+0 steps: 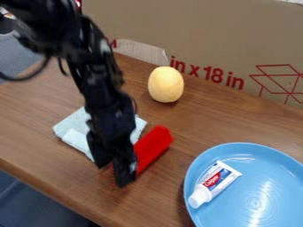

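My black gripper (123, 164) is low over the left end of a red elongated object (153, 143), covering part of it. Its fingers are hard to read in this view, as they are dark and partly hidden. A light grey-blue cloth (73, 131) lies behind the arm, partly covered by it. A blue plate (254, 204) at the lower right holds a Colgate toothpaste tube (214, 181).
A yellow egg-shaped object (166, 83) stands behind, near a cardboard box (207, 27) printed in red. The wooden table (35, 106) is clear at the left and has its front edge at the lower left.
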